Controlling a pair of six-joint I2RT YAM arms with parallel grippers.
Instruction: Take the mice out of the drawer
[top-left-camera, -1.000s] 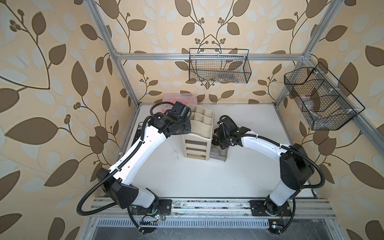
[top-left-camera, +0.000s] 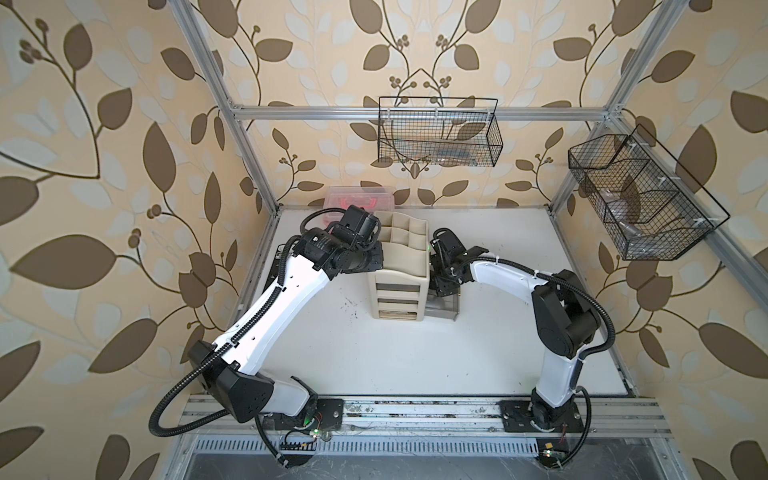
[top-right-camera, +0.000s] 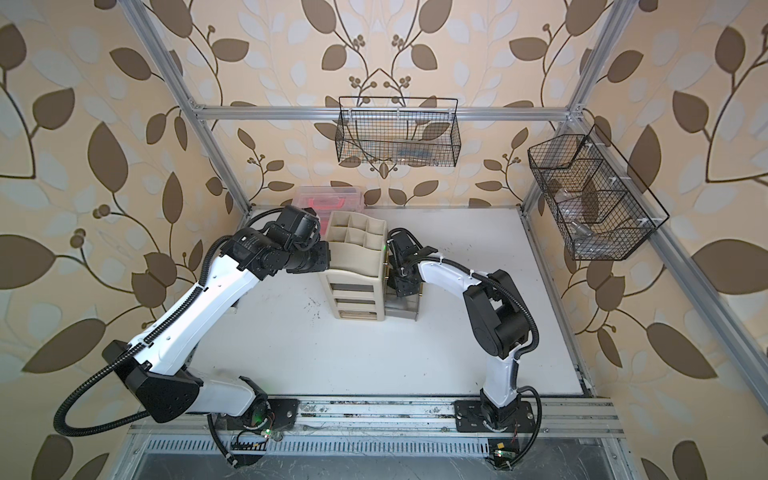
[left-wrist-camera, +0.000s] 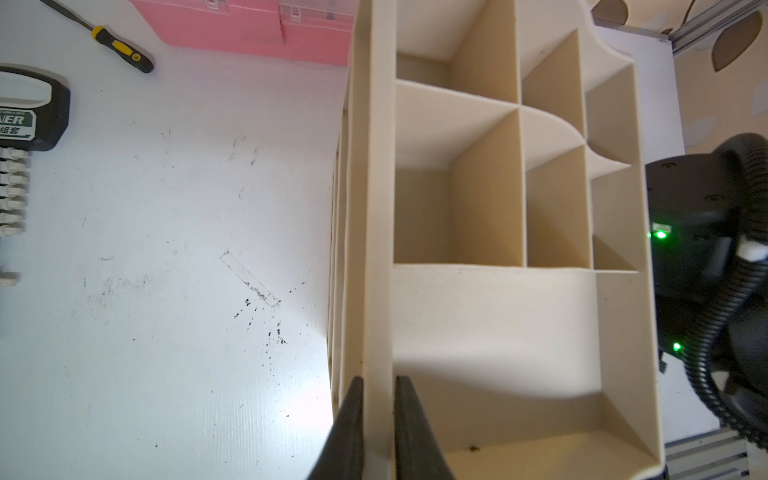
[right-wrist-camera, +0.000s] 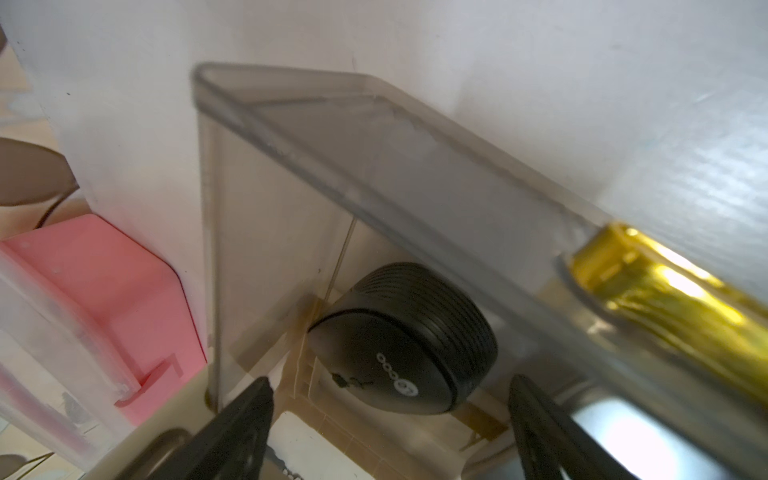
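Observation:
The drawer (top-right-camera: 401, 309) of the beige organizer (left-wrist-camera: 496, 336) stands pulled out on its right side. Inside its clear walls, in the right wrist view, lie a black rounded object (right-wrist-camera: 400, 336) with a ribbed side, a shiny silver object (right-wrist-camera: 620, 432) and a white one (right-wrist-camera: 312, 448); which are mice I cannot tell. My right gripper is open over the drawer, its fingers apart, with the black object ahead between them and not held. My left gripper has its fingertips close against both faces of the organizer's left wall.
A gold handle (right-wrist-camera: 680, 296) is on the drawer's outer face. A pink box (left-wrist-camera: 232, 28) stands behind the organizer; a screwdriver (left-wrist-camera: 124, 49) and a black tool case (left-wrist-camera: 32, 108) lie to the left. The front of the table (top-left-camera: 400, 360) is clear.
My right arm has swung inward to the left and its gripper has come over the drawer. The organizer has shifted slightly. My left arm has moved only a little.

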